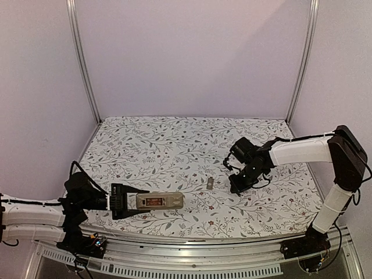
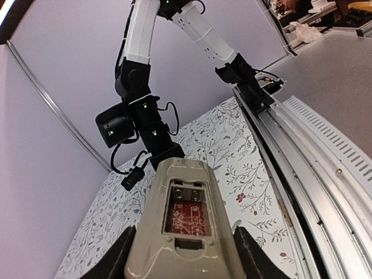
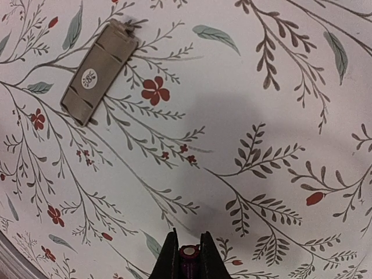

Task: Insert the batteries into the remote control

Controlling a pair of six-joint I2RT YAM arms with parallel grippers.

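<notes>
The beige remote [image 1: 168, 200] is held level in my left gripper [image 1: 131, 202], which is shut on it; in the left wrist view its open battery bay [image 2: 186, 218] shows red inside. My right gripper is low over the right of the table, shut on a small dark cylinder, apparently a battery, seen end-on between its fingertips. The battery cover [image 1: 210, 183] lies flat on the table just left of that gripper, in the upper left of the right wrist view [image 3: 99, 72].
The patterned table [image 1: 151, 145] is otherwise mostly clear, with walls at the back and sides and a metal rail [image 1: 192, 250] along the front edge.
</notes>
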